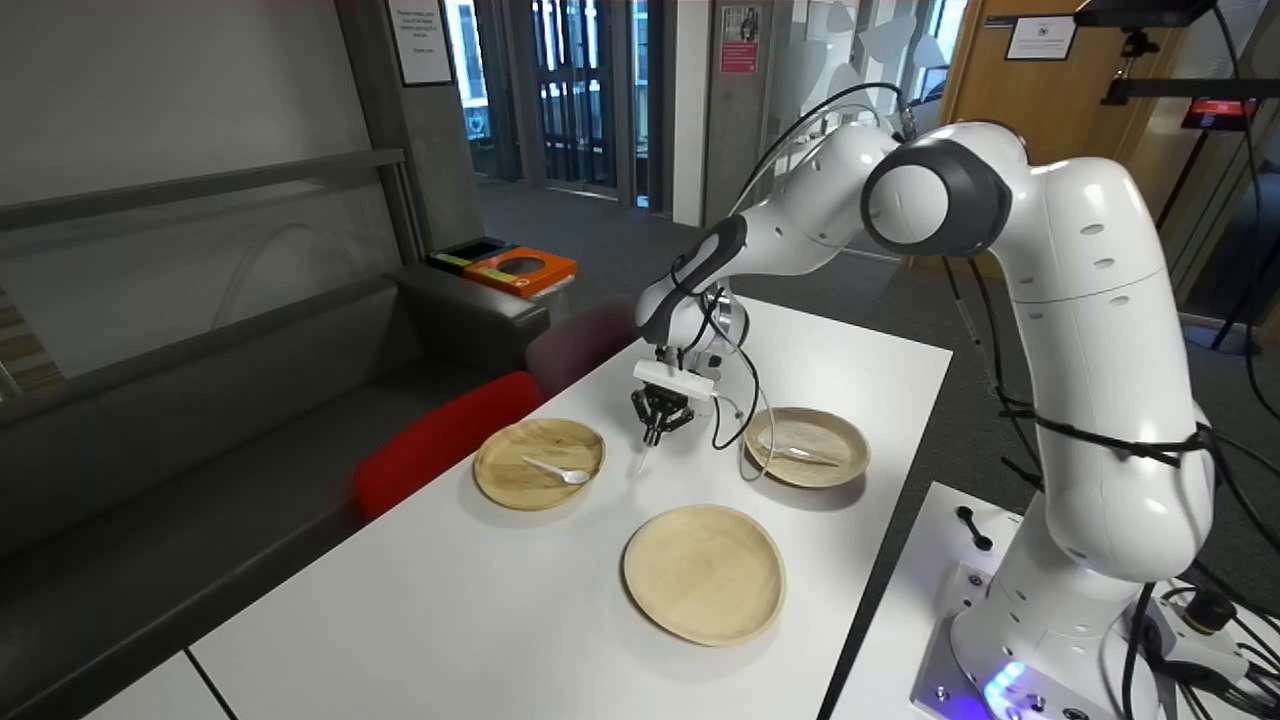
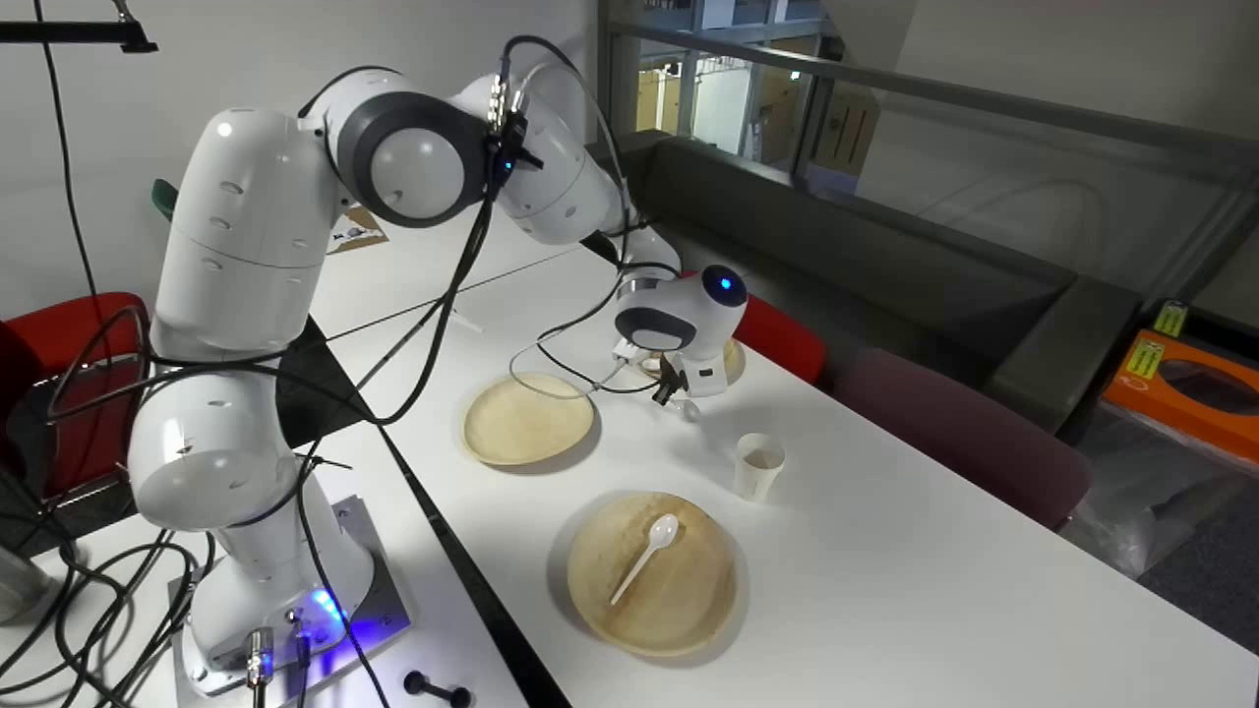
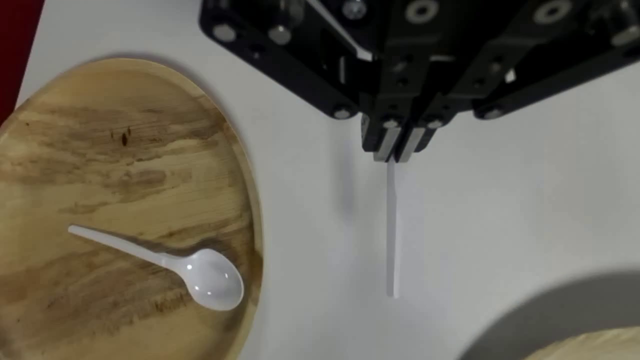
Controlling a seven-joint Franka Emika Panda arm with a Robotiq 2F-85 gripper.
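My gripper is shut on a thin white plastic utensil (image 3: 392, 240), whose narrow handle extends past the fingertips in the wrist view. In exterior view 2 a pale rounded end (image 2: 687, 411) shows beside the gripper (image 2: 664, 395). Exterior view 1 has the gripper (image 1: 651, 439) above the table, just right of a grained wooden plate (image 1: 510, 485). A white spoon (image 3: 211, 281) rests on that plate. Another plate (image 2: 596, 537), nearest in exterior view 2, carries a white spoon (image 2: 643, 555). The third plate (image 1: 704, 576) is empty.
A pale cup (image 2: 756, 468) stands on the table in exterior view 2; the arm hides it in exterior view 1. Cables hang beside the wrist. Red and purple chairs (image 1: 450, 438) line one table edge. Bare table (image 1: 432, 624) lies toward the exterior view 1 camera.
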